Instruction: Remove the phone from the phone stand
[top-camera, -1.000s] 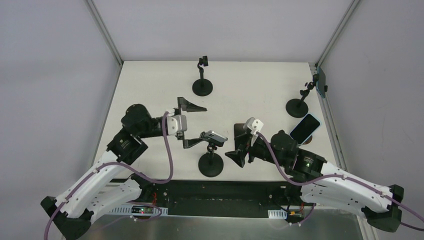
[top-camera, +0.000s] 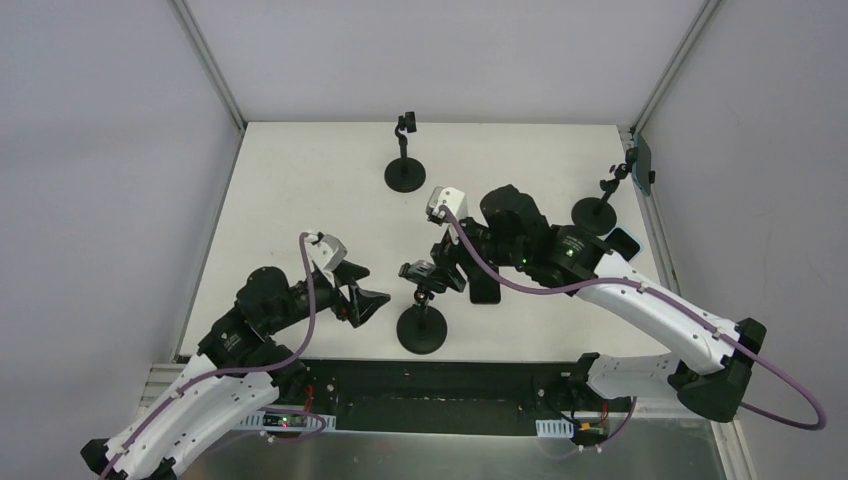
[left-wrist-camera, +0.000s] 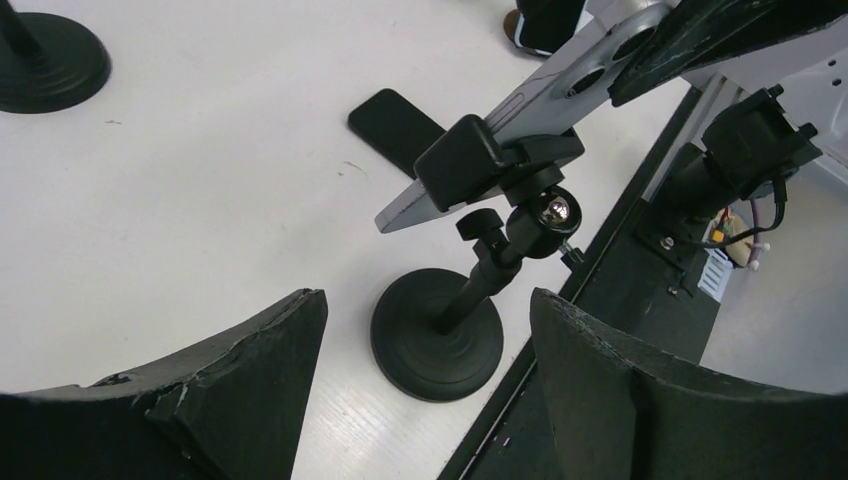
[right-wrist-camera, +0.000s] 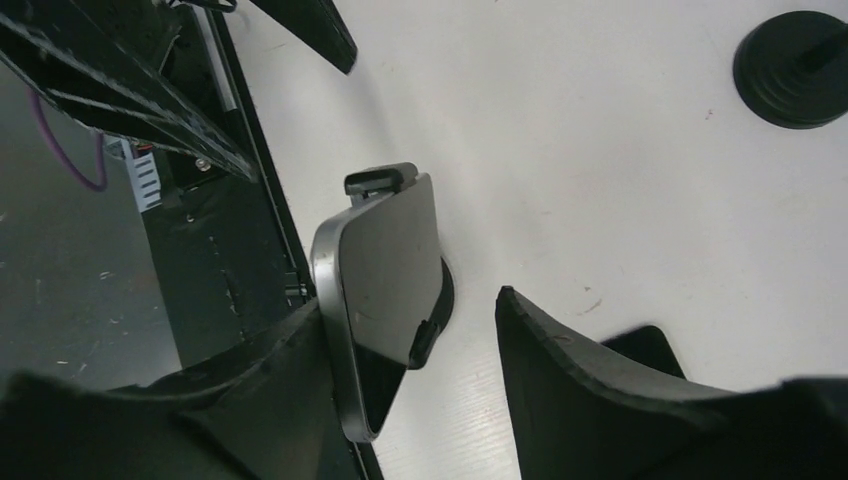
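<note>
The phone (right-wrist-camera: 385, 270), silver-edged and seen end-on, is held in the clamp of the front phone stand (top-camera: 422, 327), which stands near the table's front edge. My right gripper (top-camera: 455, 262) is over the phone; in the right wrist view its open fingers are either side of it, the left one very close to the phone's edge or touching it. My left gripper (top-camera: 362, 298) is open left of the stand, nothing between its fingers, facing the stand's base and post in the left wrist view.
A second stand (top-camera: 405, 175) is at the back, a third (top-camera: 594, 215) at the right holds another phone. A dark phone (top-camera: 485, 290) and another phone (top-camera: 623, 241) lie on the table (top-camera: 300, 180). The left and back of the table are mostly clear.
My right gripper has moved up and leftward onto the held phone. My left gripper has turned and moved down, a little away from the stand's top.
</note>
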